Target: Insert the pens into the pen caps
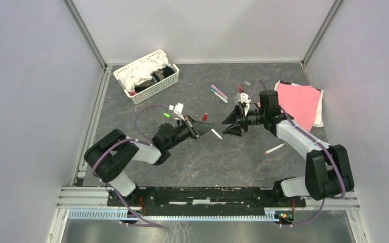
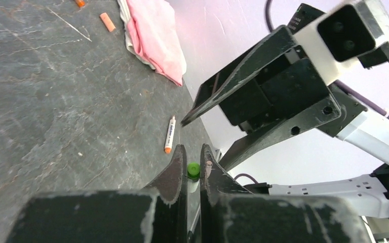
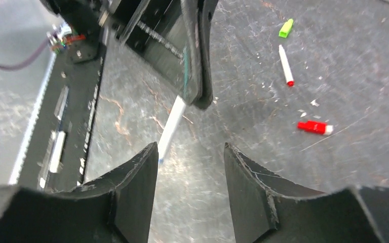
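Observation:
My left gripper is shut on a white pen with a green end; the pen's white body (image 3: 172, 126) juts from it in the right wrist view. Facing it, my right gripper is open and empty, a short way to the right in the top view. On the table lie a red cap (image 3: 314, 126), a white pen with red tip (image 3: 286, 66), a green cap (image 3: 285, 29), a white pen with orange end (image 2: 170, 134), and purple (image 1: 219, 90) and teal (image 1: 219, 96) pens at the back.
A white basket with cloths (image 1: 152, 89) sits at the back left. Pink cloth (image 1: 296, 104) lies at the right. The front middle of the table (image 1: 212, 167) is clear.

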